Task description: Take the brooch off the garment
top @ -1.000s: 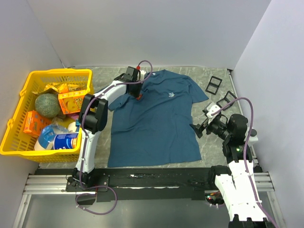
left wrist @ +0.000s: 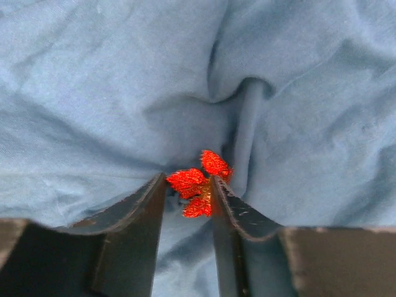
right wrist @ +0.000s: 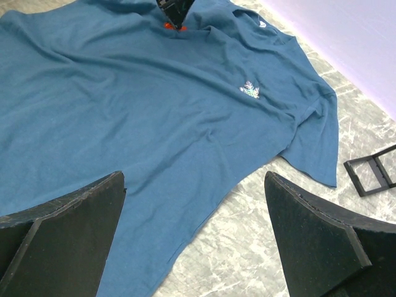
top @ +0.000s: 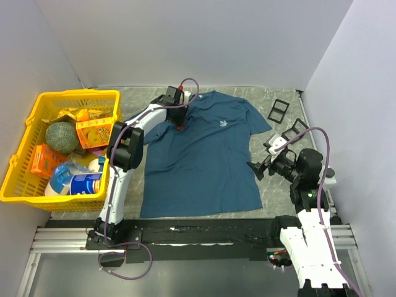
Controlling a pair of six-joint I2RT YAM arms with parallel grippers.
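A dark blue T-shirt lies spread on the grey floor, with a white print on its chest. A red, petal-shaped brooch sits on bunched cloth in the left wrist view. My left gripper is right at it, fingers part open on either side of its lower part; whether they grip it is unclear. In the top view my left gripper is over the shirt's upper left. My right gripper stands open right of the shirt, nothing between its fingers.
A yellow basket full of boxes, a ball and containers stands at the left. Two black frames lie at the upper right. Walls surround the back and sides. The floor right of the shirt is partly clear.
My left gripper has shifted very slightly at the brooch, with a little less red showing beneath it than earlier. The right arm has not moved.
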